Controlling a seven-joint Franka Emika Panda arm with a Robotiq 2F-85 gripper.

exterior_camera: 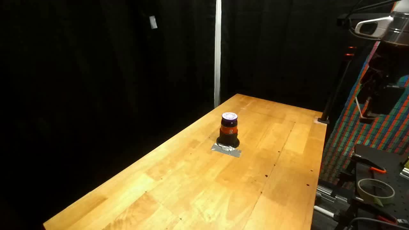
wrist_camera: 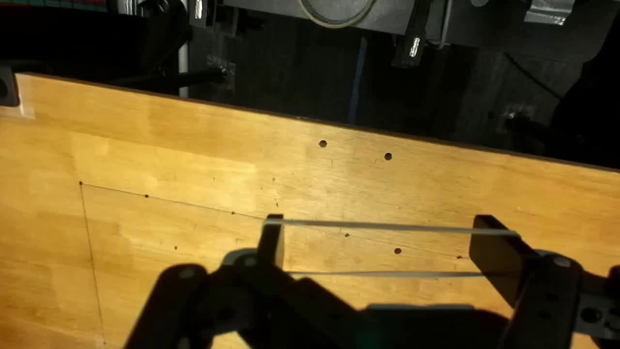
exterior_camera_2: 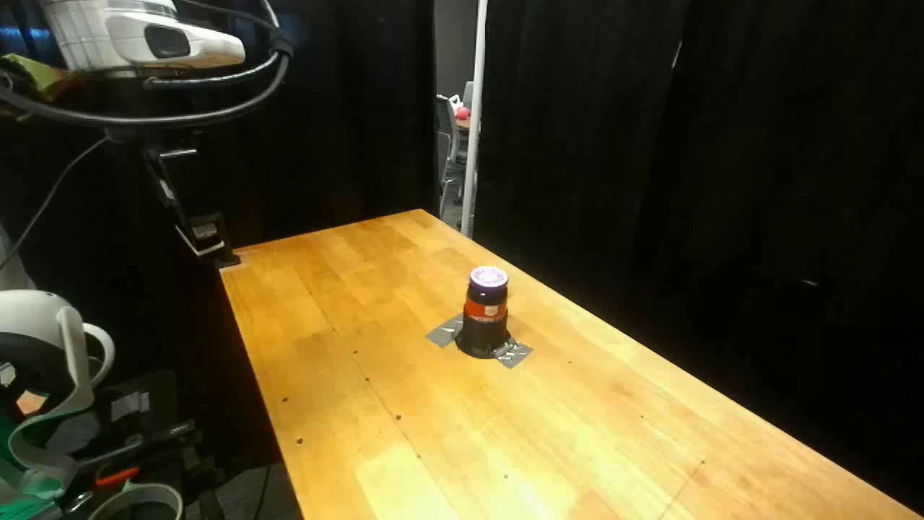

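Observation:
A dark jar (exterior_camera: pixel 229 128) with an orange-red label and a pale purple lid stands upright in a black base on the wooden table; exterior view 2 shows the same jar (exterior_camera_2: pixel 486 308). Grey tape (exterior_camera_2: pixel 515 354) lies at the foot of that base. My gripper is open in the wrist view, its fingers wide apart and two pale bands stretched between them. Only bare table shows below and between the fingers. In exterior view 1 the gripper hangs off the table's right side, away from the jar, which is outside the wrist view.
The wooden table (exterior_camera: pixel 184 184) is otherwise clear. A black post (exterior_camera: pixel 332 94) is fixed at its far right corner. Past the right edge stands a dark cart (exterior_camera: pixel 358 191) with a roll of tape (exterior_camera: pixel 375 191). Black curtains (exterior_camera_2: pixel 736 173) hang round the table.

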